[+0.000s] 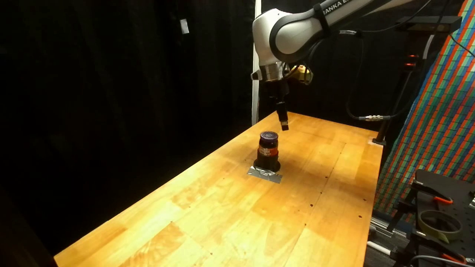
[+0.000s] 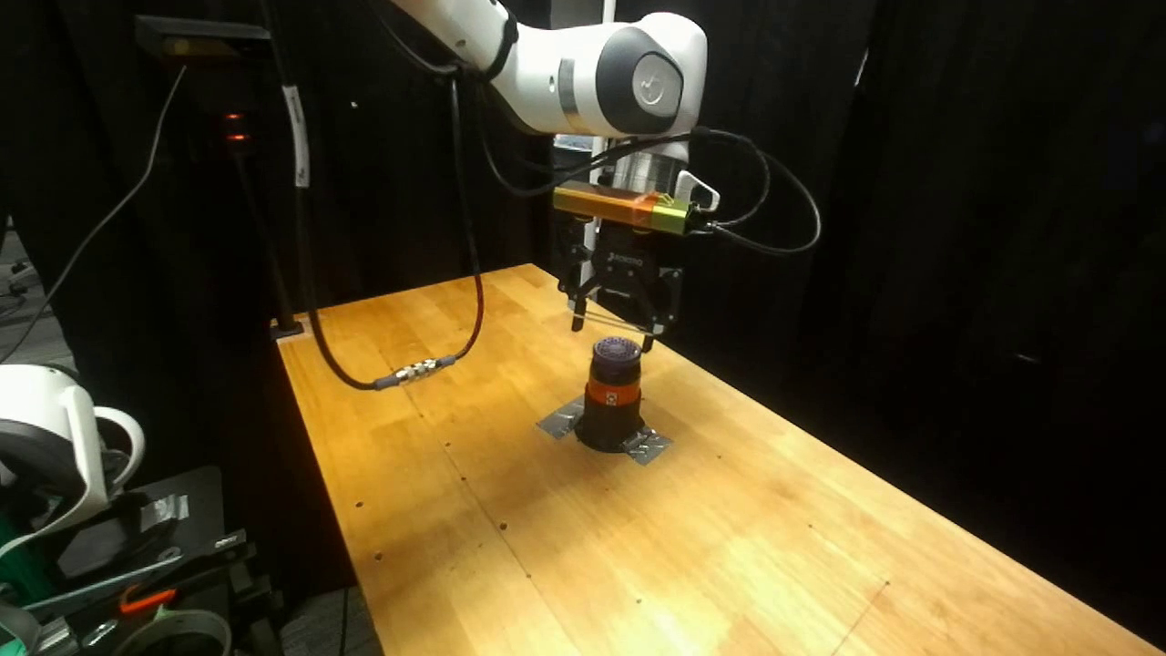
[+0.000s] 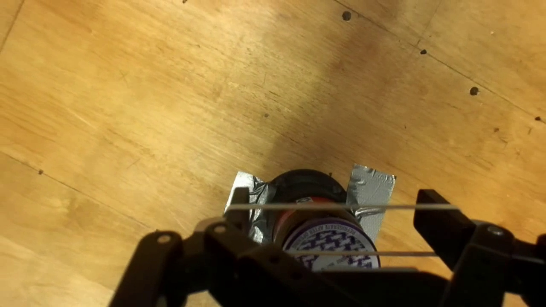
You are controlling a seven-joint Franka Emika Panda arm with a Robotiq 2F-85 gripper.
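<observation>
A dark jar (image 1: 268,151) with an orange-red label and a patterned purple-and-white lid (image 3: 336,240) stands upright in a black round base (image 2: 608,432). Silver tape (image 3: 372,189) holds that base to the wooden table. My gripper (image 2: 612,333) hangs above and behind the jar, clear of the lid, its fingers wide apart. In the wrist view, the black fingers (image 3: 435,217) stand to either side of the lid, with thin bands stretched between them. Nothing is held. Part of the lid is hidden behind the gripper's body in that view.
Bare wooden table (image 1: 222,213) surrounds the jar on all sides. A cable with a metal connector (image 2: 417,370) hangs over the far left of the table in exterior view 2. A side shelf holds a roll of tape (image 1: 439,225) and clamps.
</observation>
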